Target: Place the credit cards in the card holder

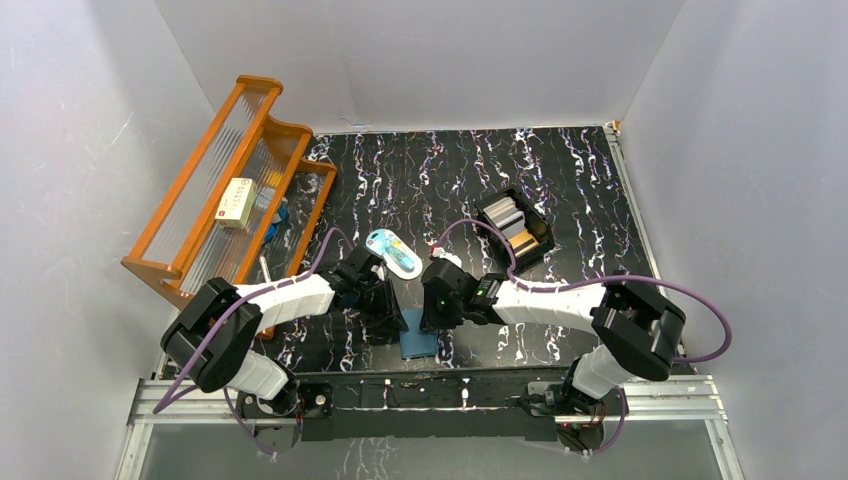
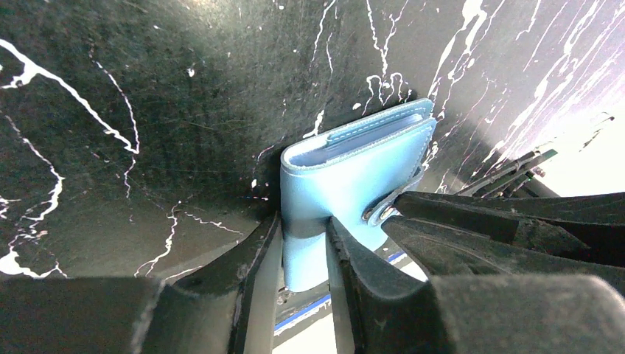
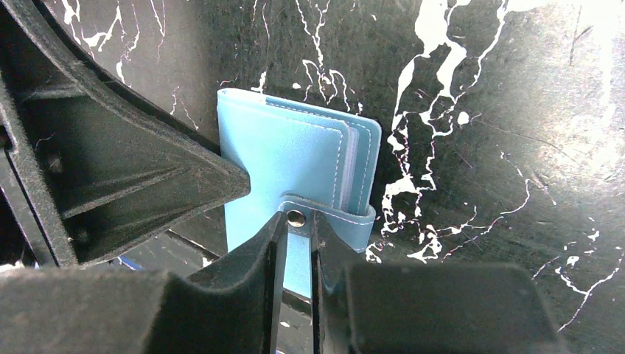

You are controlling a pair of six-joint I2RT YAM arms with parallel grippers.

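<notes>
The light blue card holder [image 1: 419,344] stands on the dark marbled table at the front, between the two arms. My left gripper is shut on its near left edge. From above, a pale inner layer shows in the holder's upper opening. A strap with a round metal snap [image 3: 295,218] crosses the holder's side. At that snap is my right gripper, its fingertips close together with a narrow gap; whether they pinch the strap is unclear. I cannot make out any separate credit card by the holder.
A black box [image 1: 541,244] holding several flat items is at the back right. A blue-and-white package [image 1: 404,262] lies behind the grippers. The wooden rack [image 1: 262,112] with a small box [image 1: 237,203] takes up the left. Back centre is clear.
</notes>
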